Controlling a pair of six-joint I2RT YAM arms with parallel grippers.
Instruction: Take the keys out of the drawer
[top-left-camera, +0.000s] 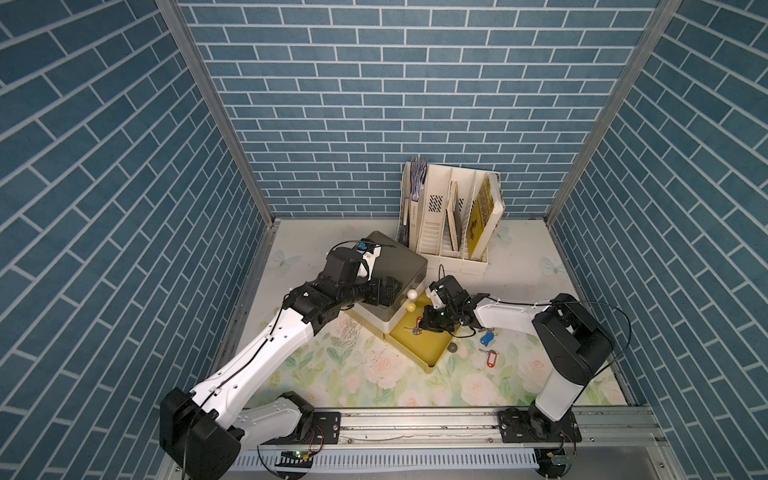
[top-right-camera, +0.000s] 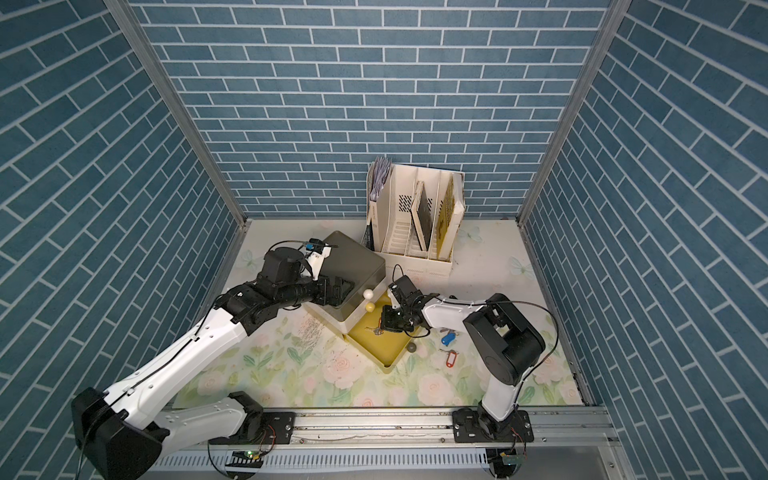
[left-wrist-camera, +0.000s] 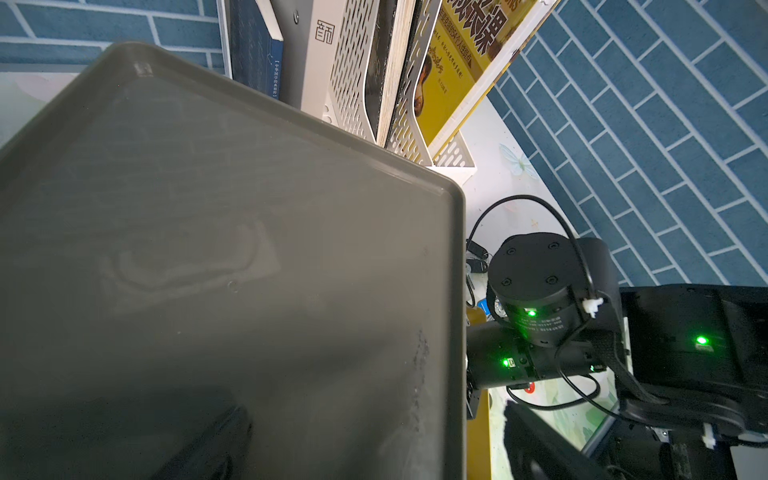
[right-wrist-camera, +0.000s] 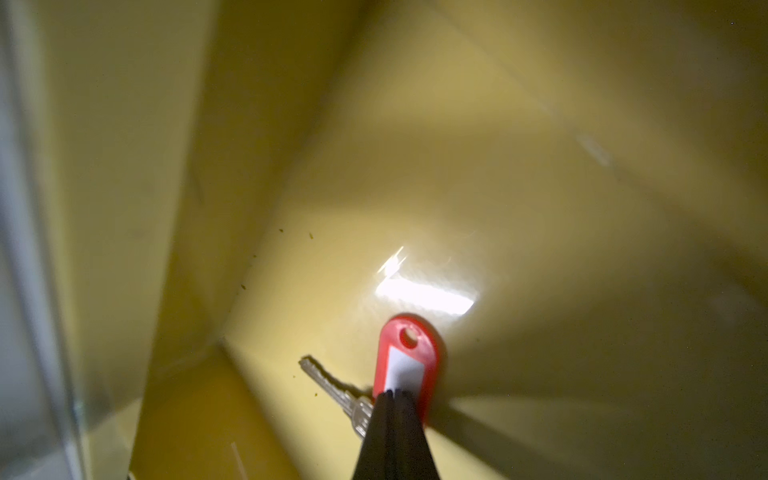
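A key (right-wrist-camera: 324, 378) with a red tag (right-wrist-camera: 408, 328) lies flat on the floor of the pulled-out yellow drawer (top-left-camera: 424, 345). In the right wrist view my right gripper is shut over the ring of the red-tagged key. Its tips are over the white label end of the tag, and cover the key's ring and part of its head. Whether they touch the tag I cannot tell. My left gripper (top-left-camera: 389, 291) hangs over the grey cabinet top (left-wrist-camera: 280, 256), with its fingers (left-wrist-camera: 552, 444) spread wide and empty.
On the table right of the drawer lie a blue-tagged key (top-left-camera: 487, 339), another red-tagged key (top-left-camera: 492, 359) and a dark round piece (top-left-camera: 453, 348). Pale knobs (top-left-camera: 411, 307) stick out from the cabinet front. Behind stands a white file rack (top-left-camera: 457, 260). The front table is clear.
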